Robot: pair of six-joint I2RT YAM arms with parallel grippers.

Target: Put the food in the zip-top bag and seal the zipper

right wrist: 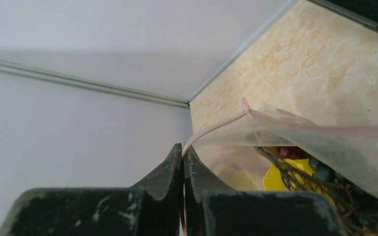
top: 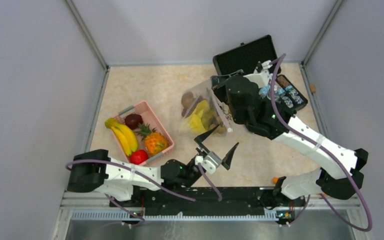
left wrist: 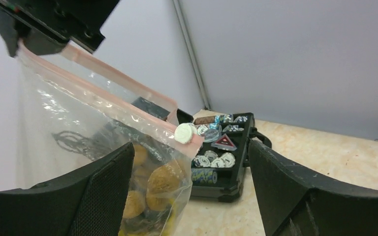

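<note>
The clear zip top bag (top: 200, 107) hangs from my right gripper, which is shut on its pink-edged rim at an upper corner. Inside are potatoes (left wrist: 163, 179), something yellow (right wrist: 275, 179) and other dark items. My left gripper is open, just below the bag's other top corner, where the white slider (left wrist: 184, 133) shows, with nothing held. A pink basket (top: 157, 122) at the left holds bananas (top: 125, 136), a pineapple (top: 156, 142), a red fruit (top: 139, 157) and a dark round fruit (top: 133, 120).
An open black case (top: 242, 52) with compartments of small items stands at the back right. The table (top: 155, 85) is bare at the back left. A small orange piece (top: 276, 180) lies near the front edge.
</note>
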